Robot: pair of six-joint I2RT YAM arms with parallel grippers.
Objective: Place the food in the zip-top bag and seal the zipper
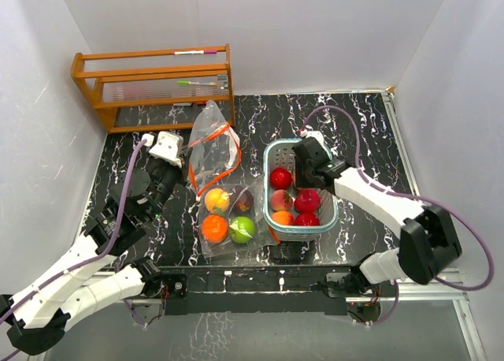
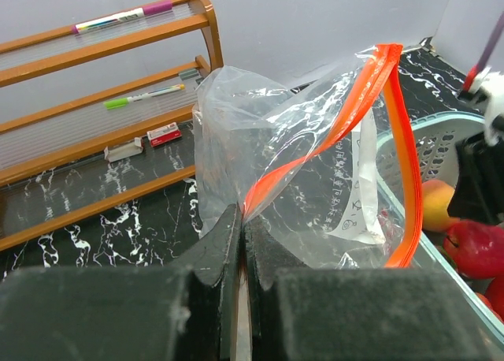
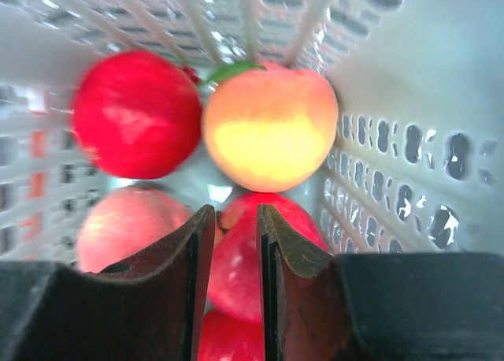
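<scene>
In the top view, the clear zip bag (image 1: 209,160) with an orange zipper strip lies left of centre. Its lower part holds an orange (image 1: 213,228), a green fruit (image 1: 242,229), a yellow-orange fruit (image 1: 216,200) and a dark one. My left gripper is shut on the bag's edge, and the orange-edged mouth gapes. My right gripper points down inside the basket (image 1: 335,216). A narrow gap parts its fingers, with a red fruit (image 3: 236,278) behind them; whether they grip anything is unclear. A peach (image 3: 270,128) lies against the basket wall.
More fruit sits in the basket, including a red one (image 3: 138,113) and a blurred peach (image 3: 130,227). A wooden rack (image 1: 153,93) with pens stands at the back left. The dark table is bare at the back right.
</scene>
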